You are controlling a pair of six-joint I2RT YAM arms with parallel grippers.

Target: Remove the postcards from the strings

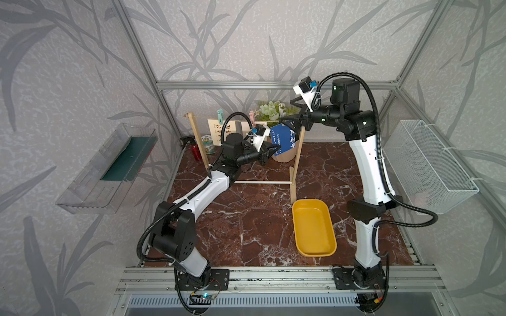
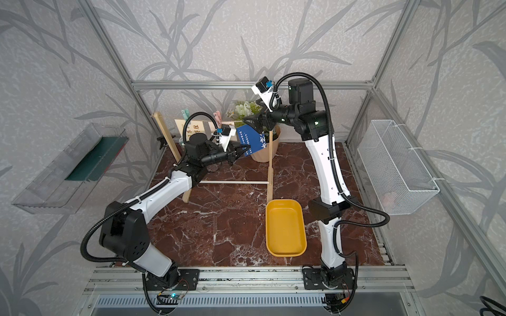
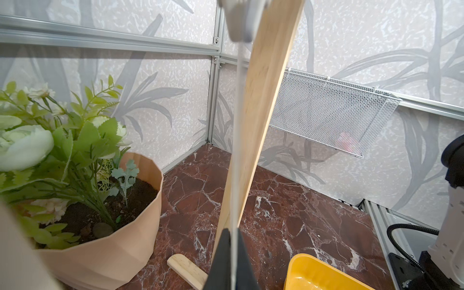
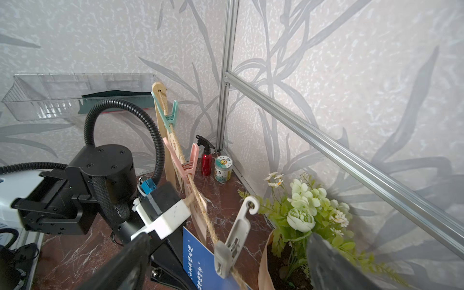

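Observation:
A blue postcard (image 1: 284, 138) with white writing hangs tilted from the string (image 4: 205, 220) under a white clip (image 4: 235, 239). My left gripper (image 1: 276, 149) is shut on its lower left edge; in the left wrist view the card appears edge-on, a thin pale line between the fingers. My right gripper (image 1: 287, 111) stands open at the card's top right, and the white clip shows between its spread fingers in the right wrist view. Further left hang cream cards (image 1: 215, 130), with a pink clip (image 4: 186, 162) and a teal clip (image 4: 166, 113) above.
Wooden posts (image 1: 298, 158) hold the string. A potted plant (image 3: 104, 227) is behind it. An empty yellow tray (image 1: 314, 227) lies front right. A spray bottle (image 4: 206, 159) and can (image 4: 223, 168) stand at the back left. The front middle of the table is clear.

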